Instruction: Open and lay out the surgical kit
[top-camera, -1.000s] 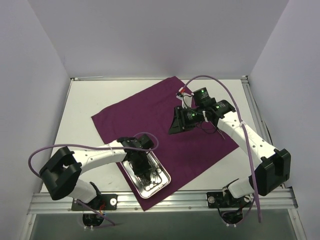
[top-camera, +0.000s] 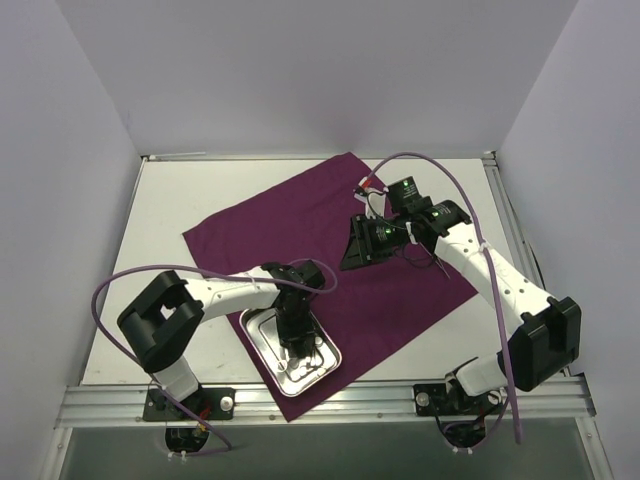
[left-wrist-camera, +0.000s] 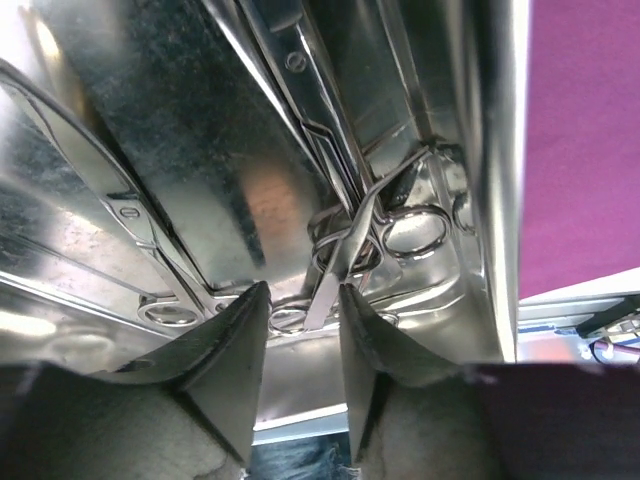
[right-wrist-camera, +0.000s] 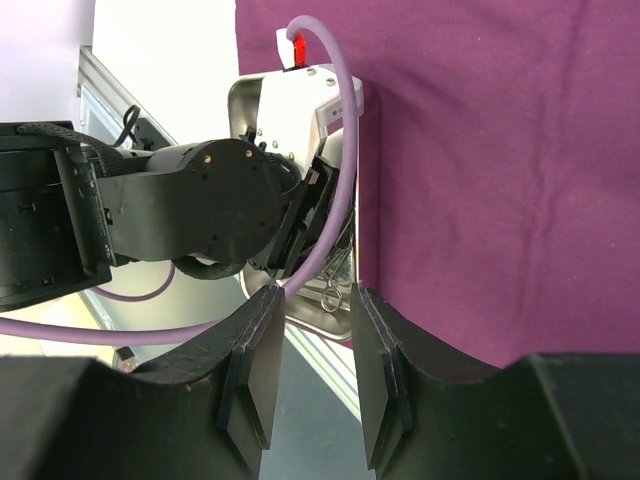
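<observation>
The metal tray (top-camera: 336, 351) sits on the purple cloth (top-camera: 345, 318) at the front left. Over its front part hangs my left gripper (top-camera: 297, 350), fingers apart. In the left wrist view, a slim bent-tipped instrument (left-wrist-camera: 350, 246) lies across the ring handles of other tools, its flat end near the gap of the left gripper; no grasp shows. Scissor-like tools (left-wrist-camera: 130, 212) and a clamp (left-wrist-camera: 300, 75) rest inside too. My right gripper is open and empty above the middle of the cloth; from there, the left arm hides much of the tray.
A slim metal instrument (top-camera: 442, 268) lies on the cloth at the right, partly covered by the right arm. Bare cloth stretches across the back and centre. Purple cables (top-camera: 190, 268) loop over both arms. White table (top-camera: 165, 215) shows at the left.
My left arm has shifted right and toward the back, staying over the tray. The right arm has hardly moved, and the tray stays in place.
</observation>
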